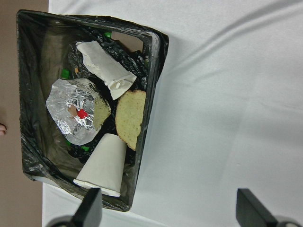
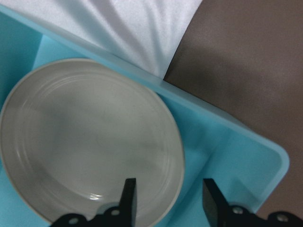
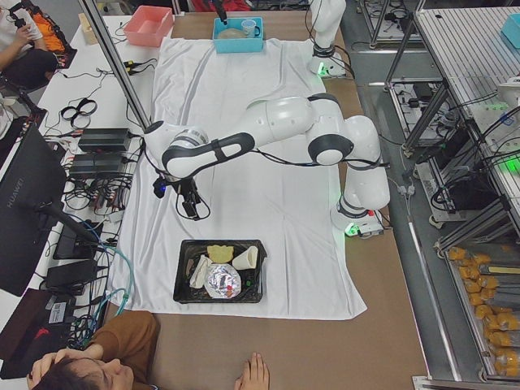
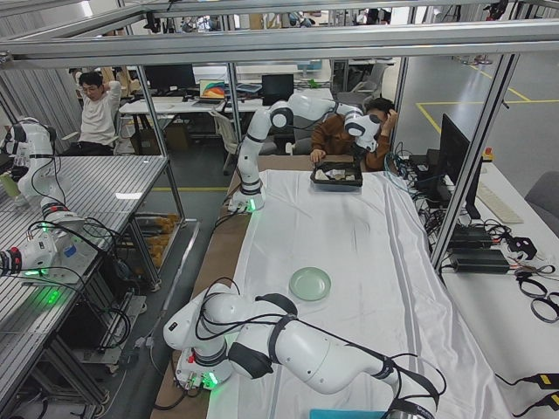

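A black bag-lined bin (image 3: 186, 272) holds crumpled foil (image 1: 71, 109), a folded white napkin (image 1: 104, 66), a yellow bread slice (image 1: 129, 118) and a white paper cup (image 1: 102, 165). My left gripper stands open above and beside the bin, nothing between its fingers. In the right wrist view, my right gripper is open over a blue tub (image 2: 246, 165), above a pale plate (image 2: 85, 132) lying in it.
A green plate (image 4: 309, 284) lies on the white cloth (image 4: 349, 236). In the camera left view a pink basket (image 3: 149, 24) stands on the side table. The cloth's middle is largely clear.
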